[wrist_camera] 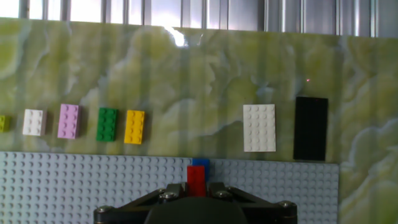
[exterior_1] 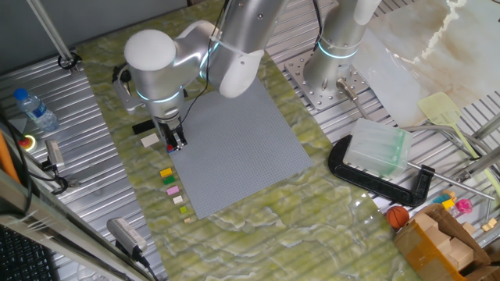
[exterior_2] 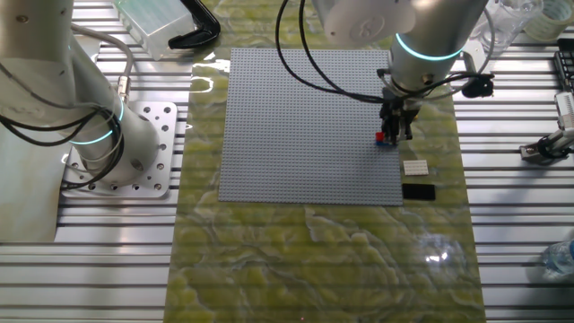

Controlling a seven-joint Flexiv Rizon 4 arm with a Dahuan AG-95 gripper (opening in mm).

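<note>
My gripper is shut on a red brick, seen end-on at the bottom of the wrist view. Just beyond it a blue brick shows at the edge of the grey baseplate, partly covered by the red one. In exterior view 2 the red brick is at the plate's right edge under the arm. Whether red touches blue or hovers over it, I cannot tell. Beside the plate lie yellow, green, pink and small white bricks in a row.
A larger white brick and a black plate lie off the baseplate's edge near the gripper. A black clamp, a clear box and a cardboard box stand far off. Most of the baseplate is bare.
</note>
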